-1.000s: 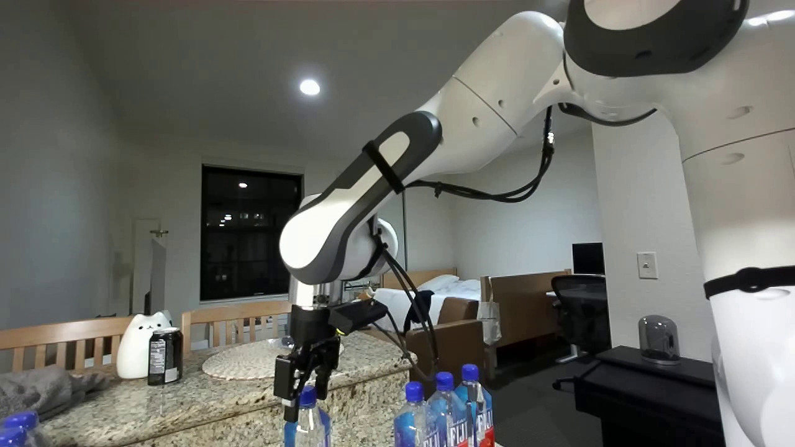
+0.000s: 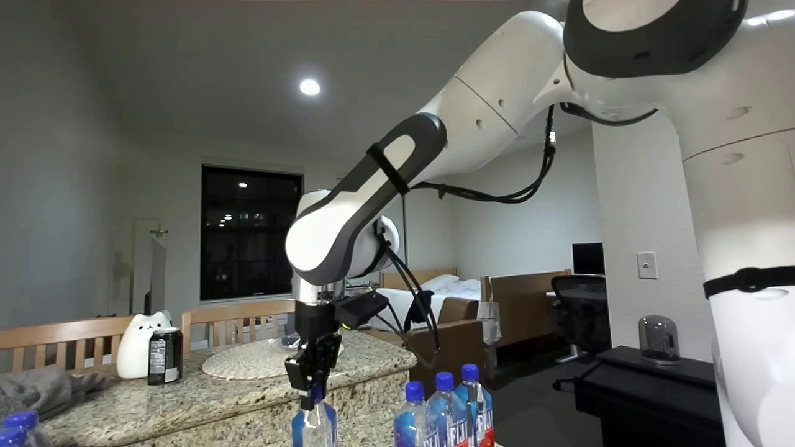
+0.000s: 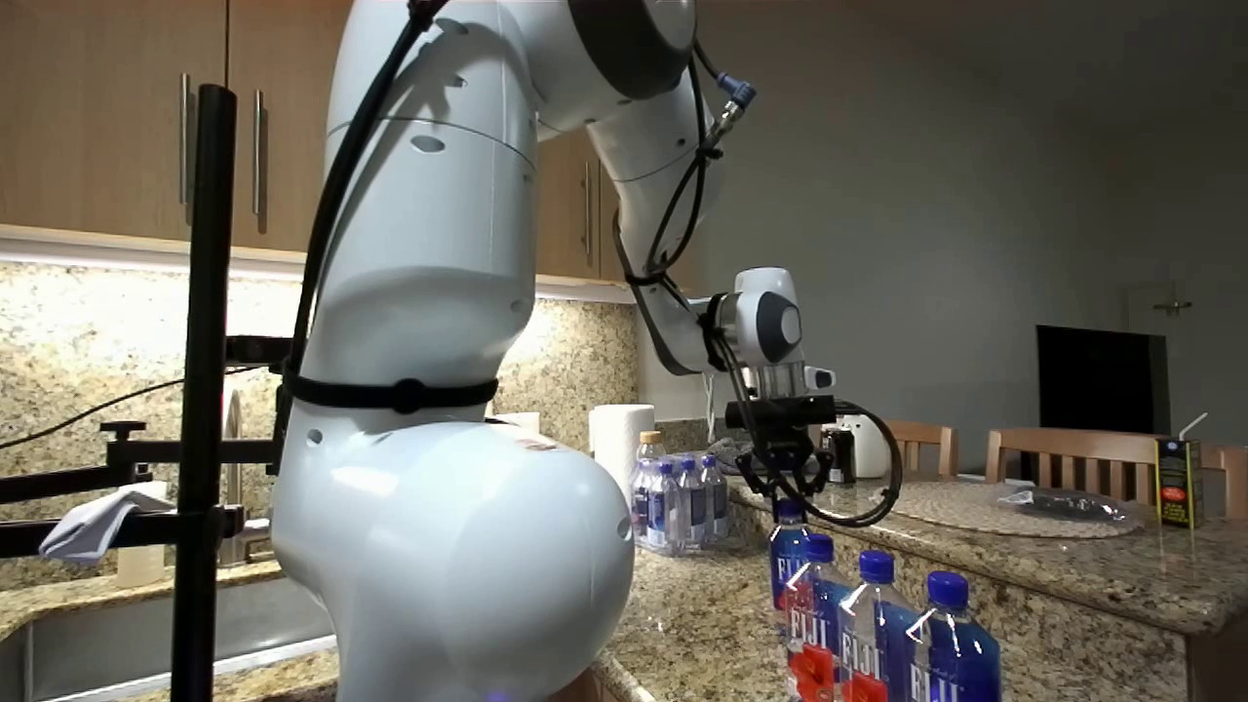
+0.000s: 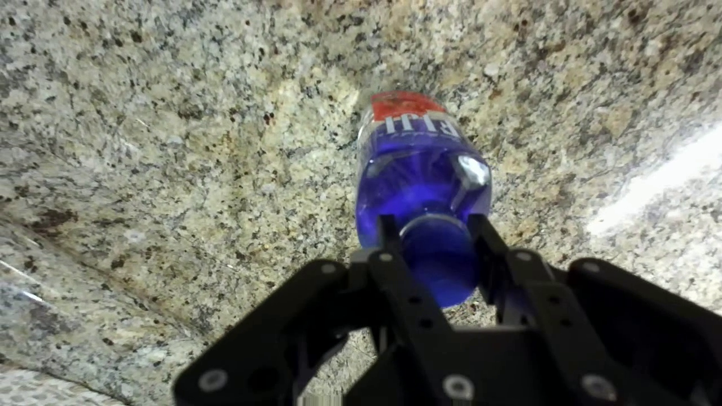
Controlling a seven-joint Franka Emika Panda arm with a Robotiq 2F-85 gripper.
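Observation:
A blue-capped water bottle [image 4: 423, 182] with a FIJI label is upright under my gripper. The fingers are shut on its cap and neck, one finger [image 4: 389, 237] on each side of the blue cap [image 4: 440, 260]. From outside, my gripper [image 2: 313, 387] points straight down over the same bottle [image 2: 314, 428], whose lower part is cut off by the frame edge. In the second exterior view this bottle [image 3: 790, 562] is beyond a row of three like it. Whether its base touches the counter I cannot tell.
Three matching bottles [image 2: 445, 410] form a row close to the held one. More bottles [image 3: 679, 503] are grouped by the paper towel roll [image 3: 620, 439]. A raised granite ledge [image 3: 1053, 585] runs alongside, bearing a woven mat [image 3: 994, 509] and a black can [image 2: 164, 356].
The open gripper has closed around the bottle's cap. Gripper and bottle have shifted slightly to the right in exterior view 1; the row of three has not moved.

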